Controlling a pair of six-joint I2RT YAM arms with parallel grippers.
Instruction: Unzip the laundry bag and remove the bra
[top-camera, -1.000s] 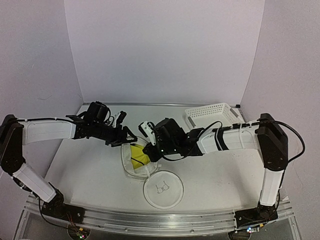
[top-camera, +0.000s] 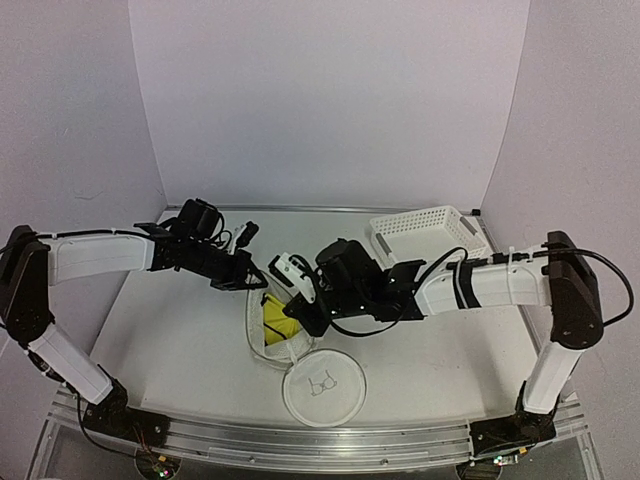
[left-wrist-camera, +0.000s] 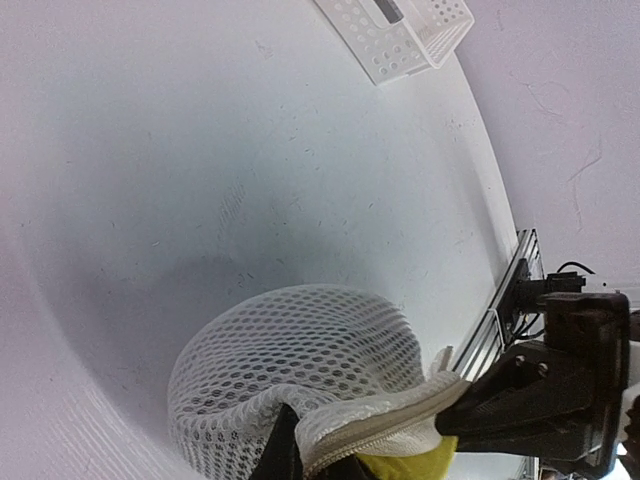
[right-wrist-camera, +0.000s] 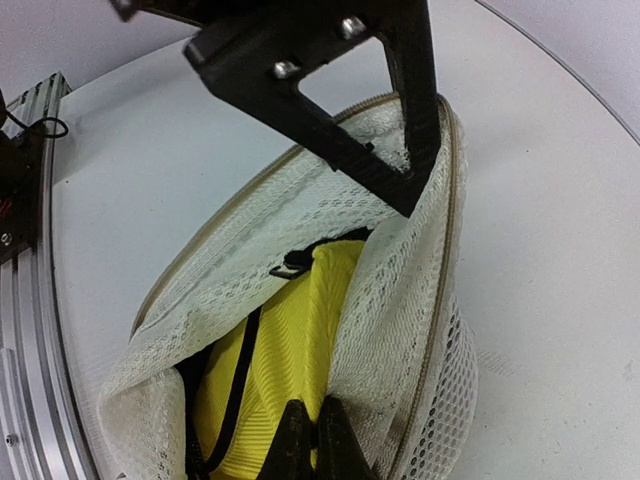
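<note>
The white mesh laundry bag lies unzipped, its round lid, printed with a bra outline, folded out toward the front. Inside is the yellow bra with dark straps, also seen as yellow cloth in the right wrist view. My right gripper is shut on a fold of that cloth, within the bag's mouth. At the bag's far left rim my left gripper is shut, with the zippered mesh edge at its fingers; the tips are mostly hidden.
A white perforated basket stands at the back right of the table. Open table lies left of the bag, and the right arm stretches across the right half.
My left gripper has stayed shut at the bag's rim. The right gripper has shifted slightly down, and less yellow shows from above. The lid moved slightly toward the front.
</note>
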